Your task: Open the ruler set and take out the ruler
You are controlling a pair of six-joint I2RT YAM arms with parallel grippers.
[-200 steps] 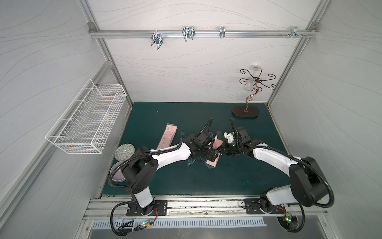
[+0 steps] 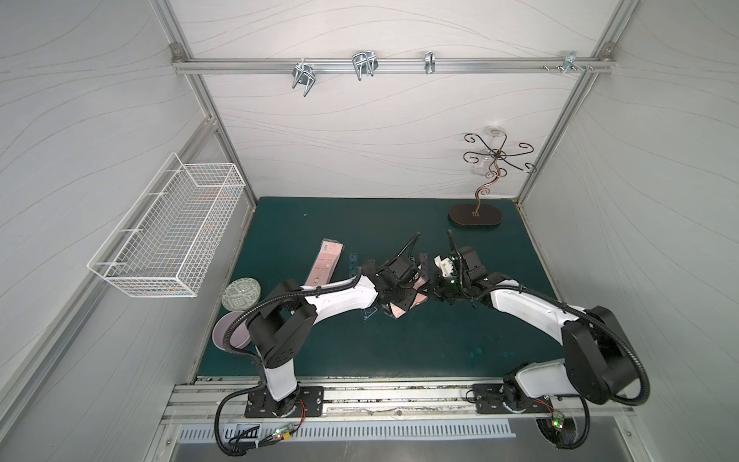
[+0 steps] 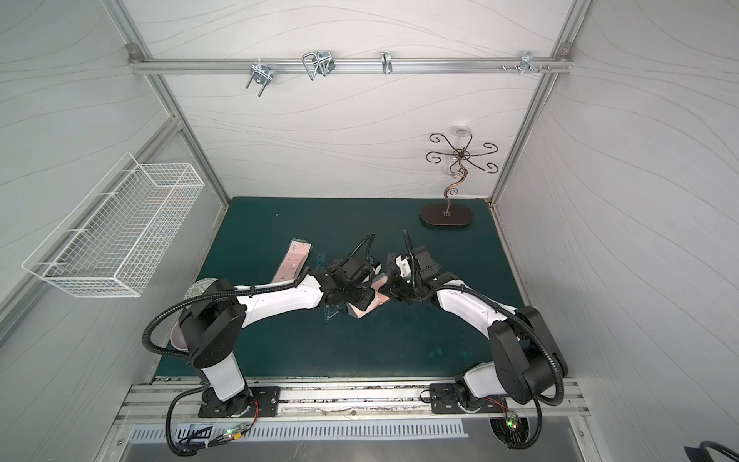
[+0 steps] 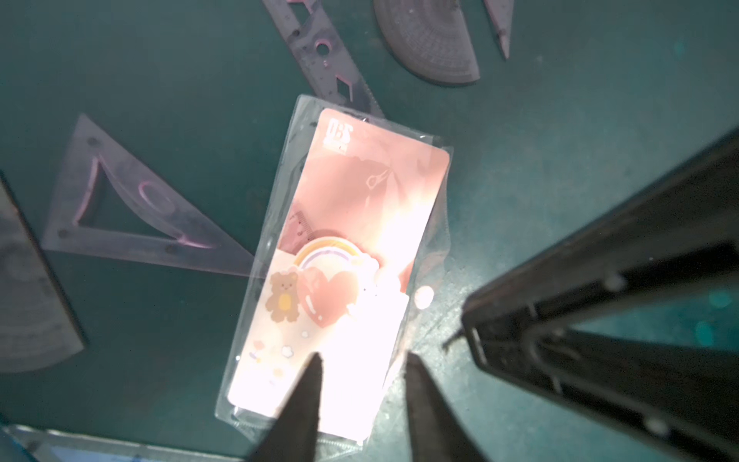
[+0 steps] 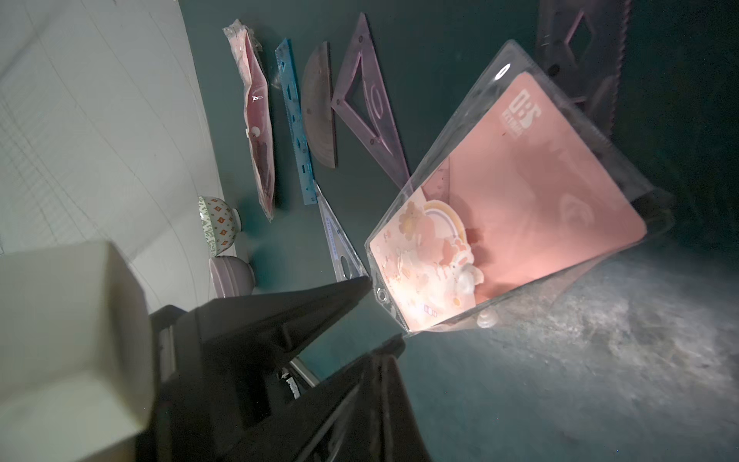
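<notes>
The ruler set's clear pouch [image 4: 346,215] lies between my arms, its pink card printed with a heart, a bear and a rainbow. A small pink piece [image 5: 436,183] shows behind the printed front. My left gripper is partly open at the pouch's lower end, and in the right wrist view its fingers [image 5: 323,304] stand either side of the near corner; contact is unclear. My right gripper is shut, with nothing showing between its fingers. In the left wrist view it stands right of the pouch, near a white snap [image 4: 423,297].
Around the pouch lie a blue ruler [image 5: 296,123], a grey protractor [image 5: 318,107], a purple triangle [image 5: 375,100] and a clear triangle [image 5: 338,238]. Another pink pouch [image 2: 324,262] lies left. Two bowls, one lilac [image 2: 231,329], stand far left. The front right table is clear.
My left gripper has moved a little to the right and away from the front edge. The pouch has turned, its near end swinging left. The right arm has hardly moved.
</notes>
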